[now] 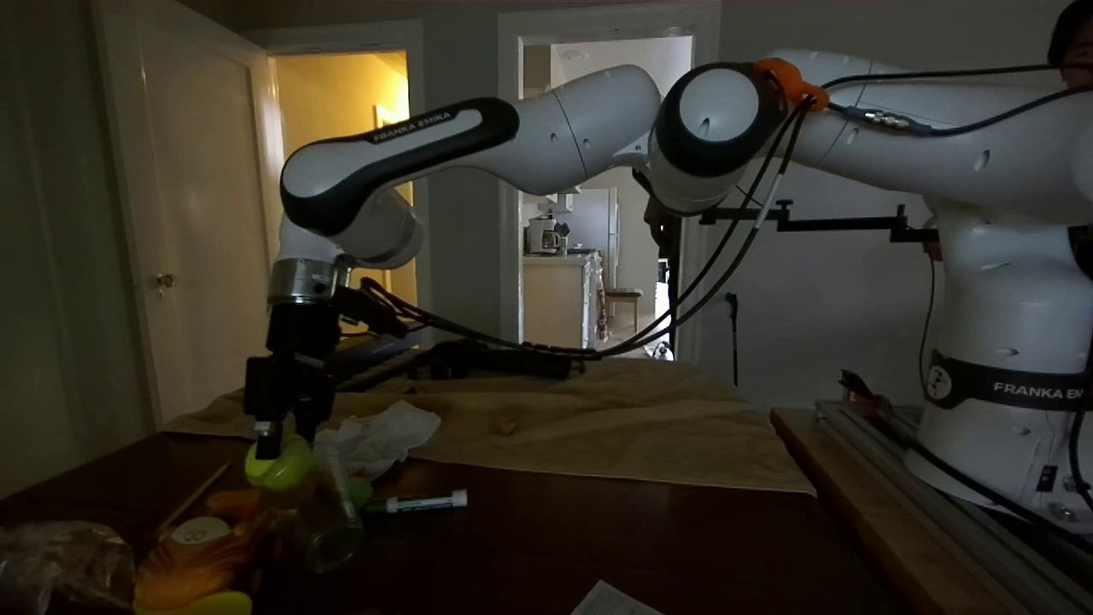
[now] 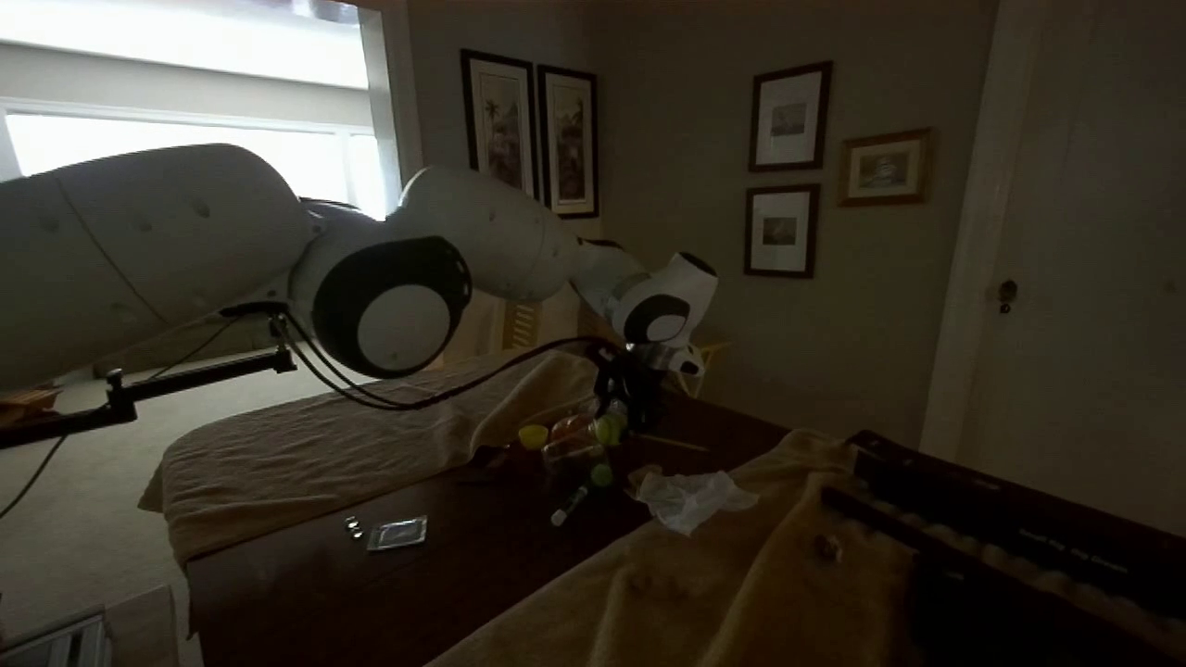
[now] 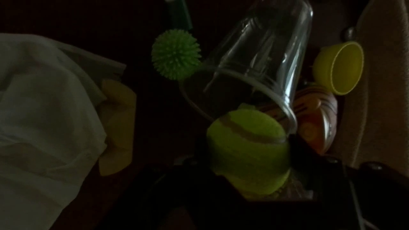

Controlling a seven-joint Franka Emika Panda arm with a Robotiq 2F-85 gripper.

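A yellow-green tennis ball (image 3: 249, 153) is held between the fingers of my gripper (image 1: 283, 442), which is shut on it. Beside the ball lies a clear plastic cup (image 3: 264, 49) on its side, its open mouth turned toward the ball. In the wrist view the ball overlaps the cup's rim; whether part of it is inside, I cannot tell. In exterior view 2 the dark gripper (image 2: 618, 428) and the ball (image 2: 608, 432) are low at the far part of the table.
Close around the cup are a green spiky ball (image 3: 176, 54), a marker (image 1: 425, 502), an orange patterned object (image 1: 200, 553) and a yellow cup (image 3: 341, 68). Crumpled white paper (image 2: 695, 500) lies nearby. The table's middle (image 1: 656, 543) is mostly bare.
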